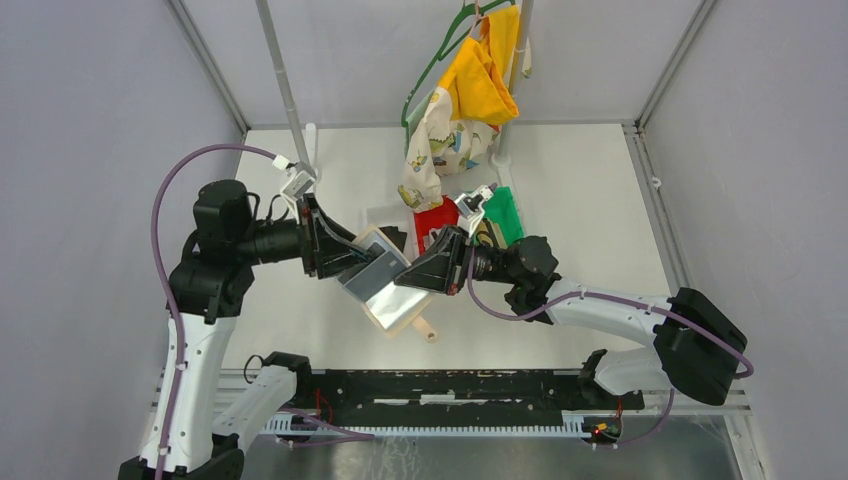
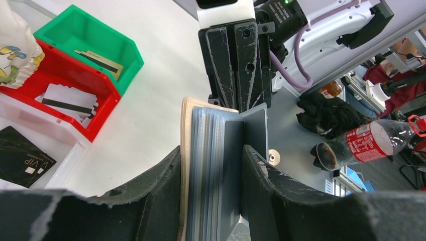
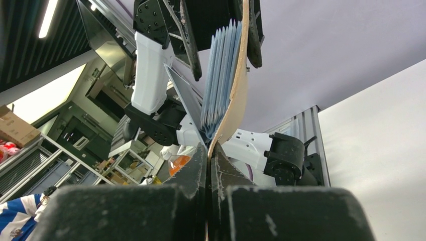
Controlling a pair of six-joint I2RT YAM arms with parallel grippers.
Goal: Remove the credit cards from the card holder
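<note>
An opened tan card holder (image 1: 395,300) with a stack of translucent sleeves (image 3: 218,75) is held in mid-air between my grippers. My right gripper is shut on the holder's edge. My left gripper is around the sleeved side, its fingers part open on either side of the stack and tan cover, with the loose flap outside them. In the right wrist view the left fingers straddle the top of the holder. Whether cards are inside the sleeves is unclear.
Behind are a red bin (image 2: 100,115) with cards, a green bin (image 2: 128,50) and a white bin (image 2: 70,160) with a black card. Clothes (image 1: 465,80) hang above them. The table's front and sides are clear.
</note>
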